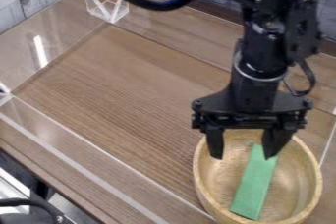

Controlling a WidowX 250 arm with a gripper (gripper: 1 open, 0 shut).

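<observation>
A cream oval bowl [207, 179] sits at the lower right of the table, with a long green block [254, 181] lying inside it. My black gripper [247, 136] hangs over the bowl's back half, open, its two fingers pointing down above the block's far end, apparently with nothing between them.
The wooden table [105, 100] is mostly clear on the left and middle. A small white wire-like object [108, 6] stands at the back left. Black cables run at the bottom left corner, off the table.
</observation>
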